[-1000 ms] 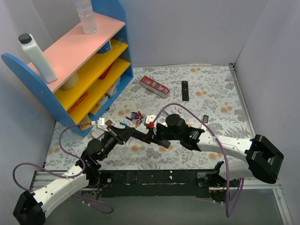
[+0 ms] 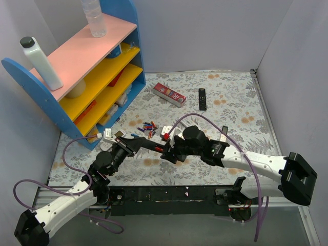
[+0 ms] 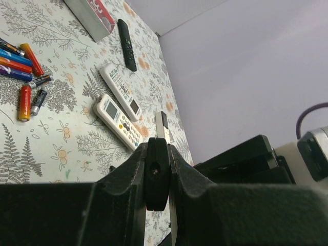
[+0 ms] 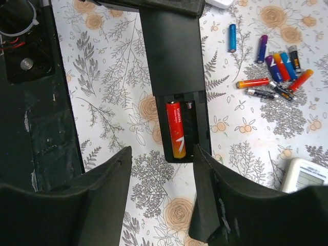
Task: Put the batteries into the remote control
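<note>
My left gripper is shut on a black remote control [image 4: 171, 56], held in the air with its back toward the right wrist camera. At its near end the battery bay lies uncovered. One red battery [image 4: 176, 128] lies lengthwise in the left slot, and the slot beside it is empty. My right gripper stands open just short of the bay, nothing between its fingers. Loose batteries [image 4: 279, 72] in red, blue, purple and black lie on the patterned table. Near the right fingers, a black flat piece [image 4: 202, 223] lies below on the table.
White remotes [image 3: 118, 123] lie beyond my left gripper. A red and grey box [image 2: 169, 95] and a black remote [image 2: 202, 99] rest farther back. At the left stands a blue shelf [image 2: 136, 92] with yellow boards. Table room is clear at the back right.
The right gripper has opened and drawn back from the red battery, which stays in the bay and now shows in full. The left gripper still grips the remote.
</note>
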